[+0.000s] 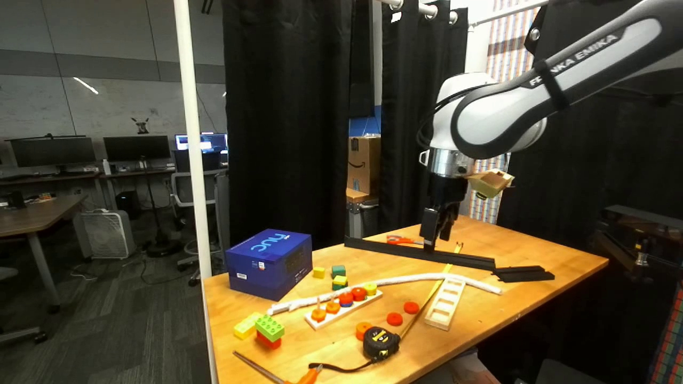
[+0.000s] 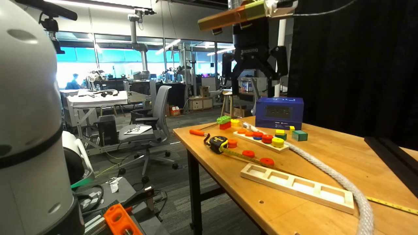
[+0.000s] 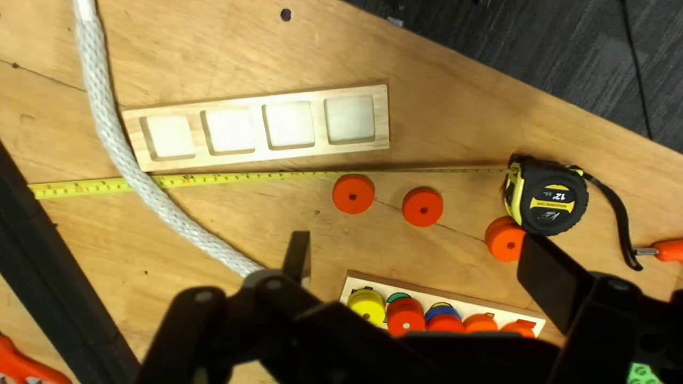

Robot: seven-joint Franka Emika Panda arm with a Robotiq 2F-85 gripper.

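Note:
Well above the wooden table (image 1: 541, 256), my gripper (image 2: 252, 94) stands open with nothing between its fingers. In the wrist view its two fingers (image 3: 552, 285) are wide apart, hiding part of a peg board (image 3: 358, 281) that carries yellow, red, blue and orange discs. Two red discs (image 3: 353, 194) lie loose beyond the fingers. A third orange-red disc (image 3: 505, 239) touches the black-and-yellow tape measure (image 3: 552, 197). The tape's yellow blade (image 3: 217, 178) runs under the white rope (image 3: 137, 179). An empty four-slot wooden tray (image 3: 320, 150) lies alongside the blade.
A blue box (image 1: 269, 262) stands at the table's far left, with green and yellow blocks (image 1: 338, 271) near it. Green and red bricks (image 1: 269, 327) sit towards the front. Black rails (image 1: 422, 252) cross the back. The right side of the table is mostly clear.

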